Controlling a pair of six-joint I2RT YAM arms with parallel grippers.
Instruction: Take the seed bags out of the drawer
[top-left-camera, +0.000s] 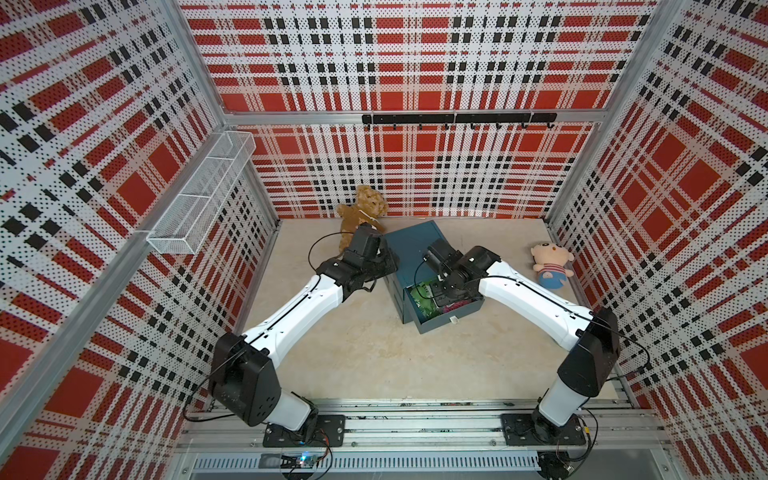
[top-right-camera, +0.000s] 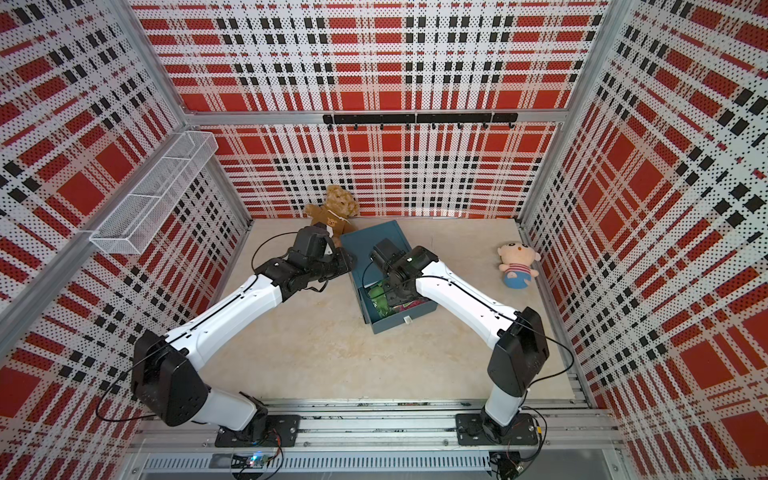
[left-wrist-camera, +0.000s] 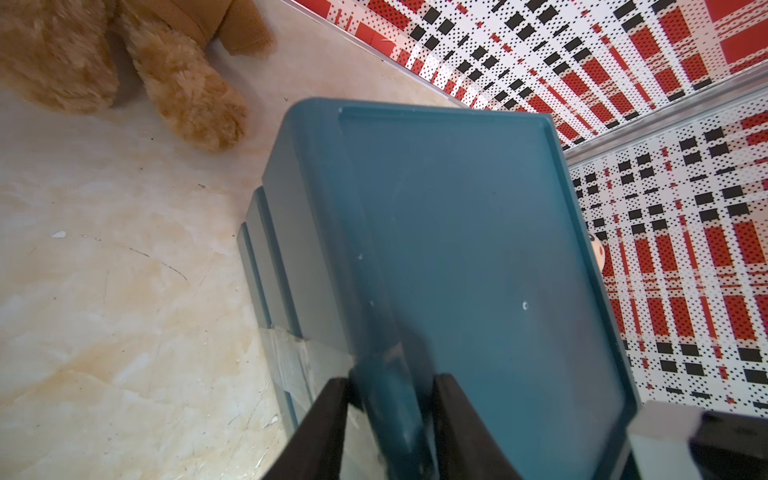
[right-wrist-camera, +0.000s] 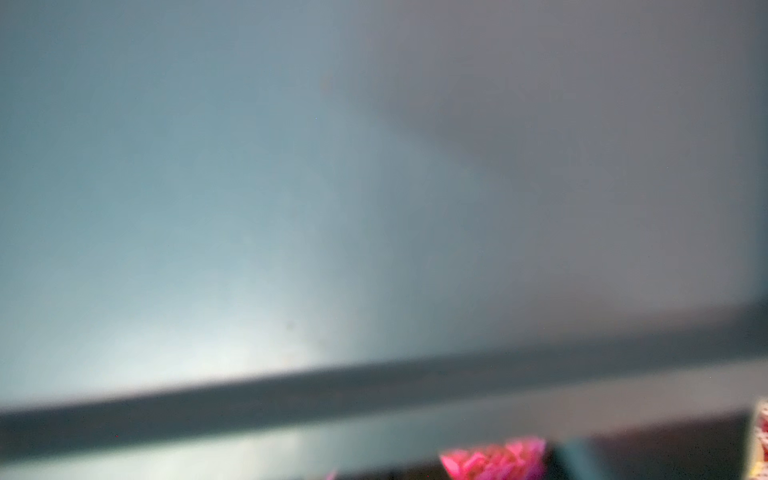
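A blue-grey drawer cabinet (left-wrist-camera: 480, 216) stands mid-table, its front drawer (top-left-camera: 438, 323) pulled out. Inside lie a green seed bag (top-left-camera: 421, 302) and a pinkish one (top-left-camera: 457, 305), partly covered by my right arm. My left gripper is shut on the cabinet's upper left edge, one finger on each side of the rim. Over the drawer hangs my right gripper (top-left-camera: 446, 292); its fingertips are hidden in both top views. The right wrist view is filled by the blurred cabinet top (right-wrist-camera: 200, 200), with pink flower print (right-wrist-camera: 496, 461) from a bag at its bottom edge.
Behind the cabinet on the left sits a brown teddy bear (top-left-camera: 366, 204). A pink doll in blue (top-left-camera: 552, 264) rests at the right. A white wire basket (top-left-camera: 204, 192) hangs on the left wall. The front of the table is clear.
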